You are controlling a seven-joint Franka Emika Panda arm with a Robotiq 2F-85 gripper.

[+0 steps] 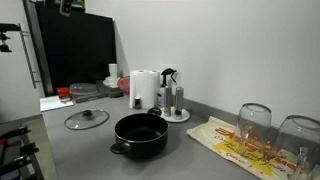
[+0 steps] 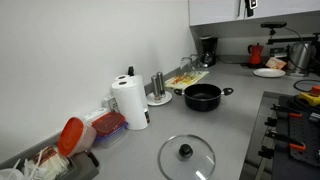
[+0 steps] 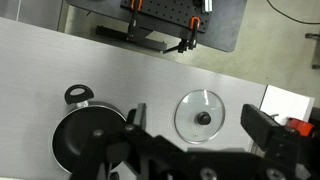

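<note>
A black two-handled pot (image 1: pixel 140 136) stands open and empty on the grey counter. Apart from it lies a clear glass lid with a dark knob (image 2: pixel 200 165), flat on the counter. From high above, my gripper looks down with its dark fingers wide apart and nothing held. The lid (image 3: pixel 190 128) shows in the gap between the fingers, far below them, while the pot (image 3: pixel 75 140) is at the lower left of the wrist view.
Paper towels (image 2: pixel 128 105) and bottles stand along the wall. Upturned glass jars (image 1: pixel 254 120) rest on a patterned cloth (image 1: pixel 215 137). A red tub (image 2: pixel 75 136) sits in the near left corner. Counter around pot and lid is bare.
</note>
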